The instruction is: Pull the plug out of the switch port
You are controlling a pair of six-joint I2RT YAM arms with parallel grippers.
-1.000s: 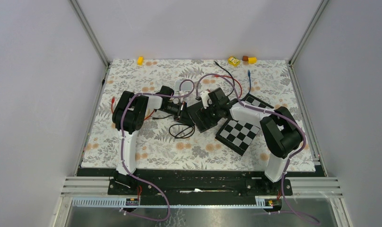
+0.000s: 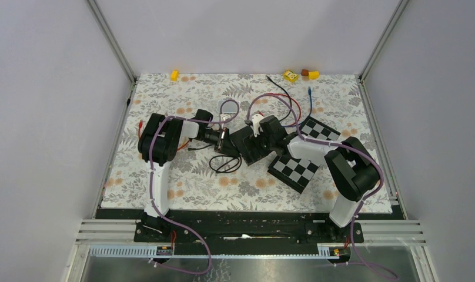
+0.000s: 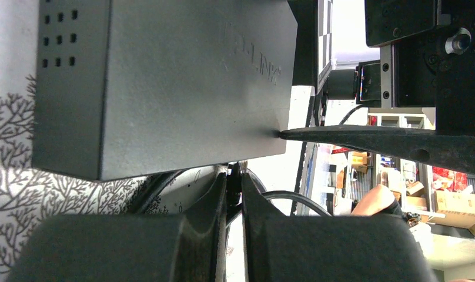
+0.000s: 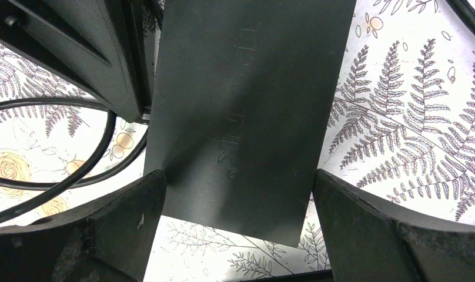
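The black TP-Link switch (image 4: 247,117) (image 3: 182,82) lies on the floral mat in the middle. At its port side my left gripper (image 2: 226,144) is shut on a dark plug (image 3: 234,183), whose cable is partly hidden. My right gripper (image 2: 253,138) stands open over the switch, its fingertips at the two edges of the lid; contact with them is hard to tell. In the left wrist view, one pointed right finger reaches the switch's face.
Checkered boards (image 2: 294,170) lie to the right, a black cable coil (image 2: 226,164) in front. Loose cables and small yellow blocks (image 2: 290,76) are at the back. The front left of the mat is clear.
My right arm has shifted very slightly rightward over the switch. The left arm has hardly moved.
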